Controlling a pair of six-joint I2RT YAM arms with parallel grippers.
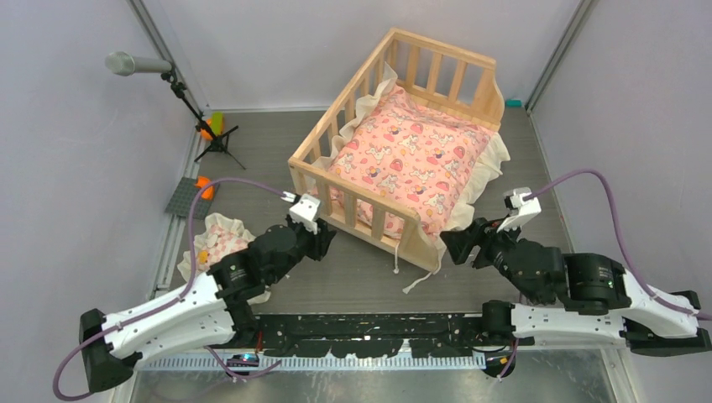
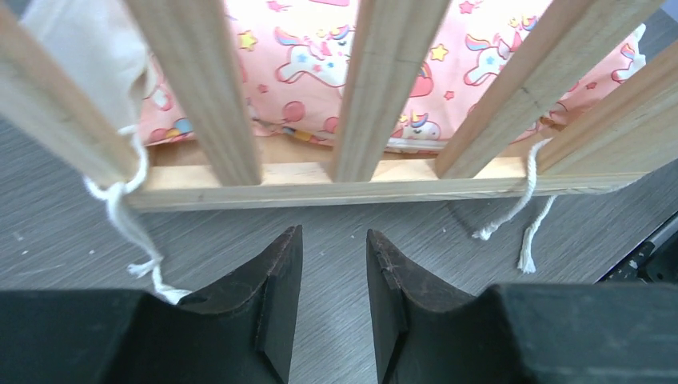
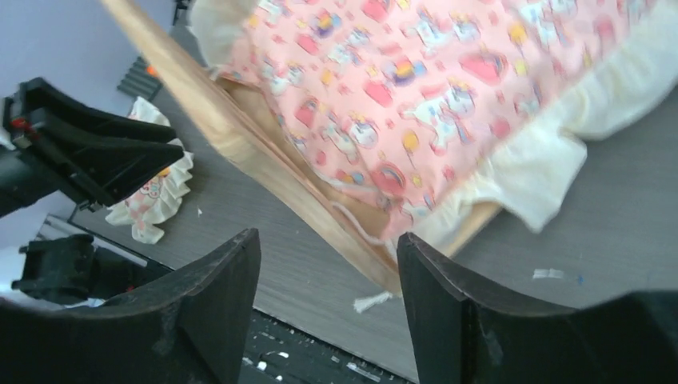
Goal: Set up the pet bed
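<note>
A wooden crib [image 1: 342,107] holds a pink unicorn-print mattress [image 1: 403,159] with cream ruffled edging. White cords [image 2: 520,204] hang from the lower front rail, some knotted. My left gripper is open just in front of and below the crib's slatted side, nothing between its fingers. My right gripper is open near the crib's front right corner, also empty. A small pink pillow with a ruffle [image 1: 220,239] lies on the floor at the left, partly behind my left arm.
A microphone on a tripod [image 1: 217,138], a grey mat [image 1: 183,197] and orange toys [image 1: 206,186] stand along the left wall. Bare floor lies left of the crib and at its right. Walls close in at the back and sides.
</note>
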